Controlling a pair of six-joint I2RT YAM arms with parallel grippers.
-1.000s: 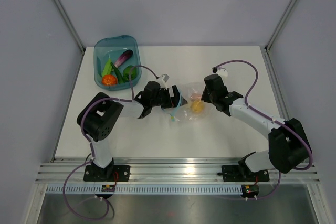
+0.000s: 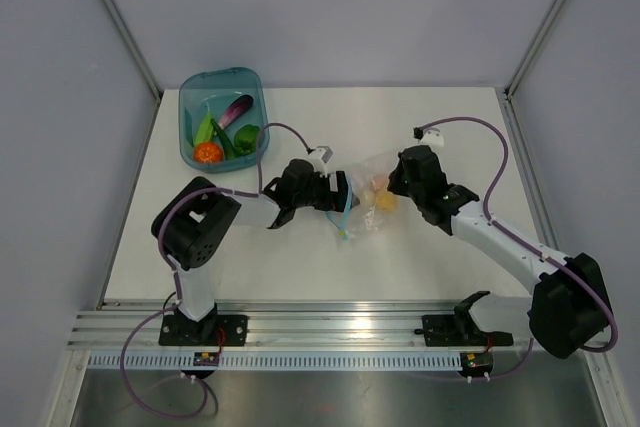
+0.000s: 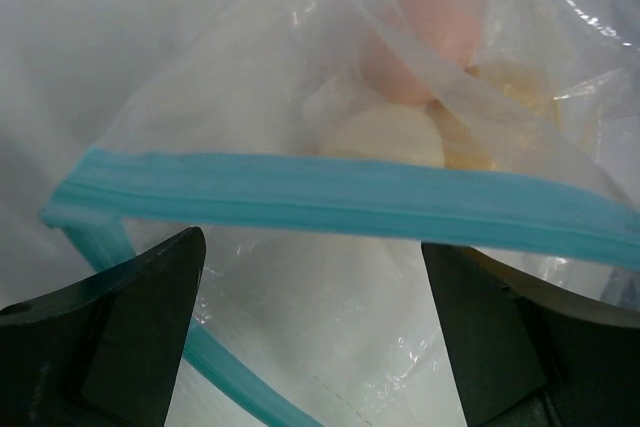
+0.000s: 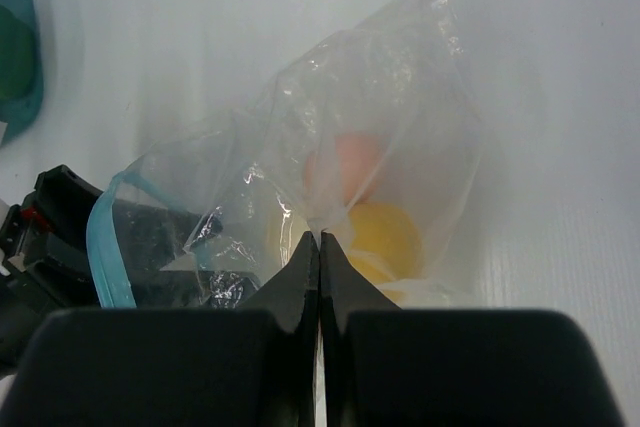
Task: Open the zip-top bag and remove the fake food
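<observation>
The clear zip top bag lies mid-table, its teal-edged mouth parted and facing my left gripper. That gripper stands open with its fingers at the mouth; in the right wrist view they show through the film. Through the plastic appear an orange-pink item, a yellow item and a pale rounded one. My right gripper is shut on the bag film, whose creases run together at the fingertips. How deep the left fingers reach is hard to tell.
A teal bin stands at the back left, holding an eggplant, a green pepper, an orange tomato-like item and other green vegetables. The table's front and back right are clear.
Both grippers and the bag have shifted slightly to the right over the last second. The bin and its contents have stayed put.
</observation>
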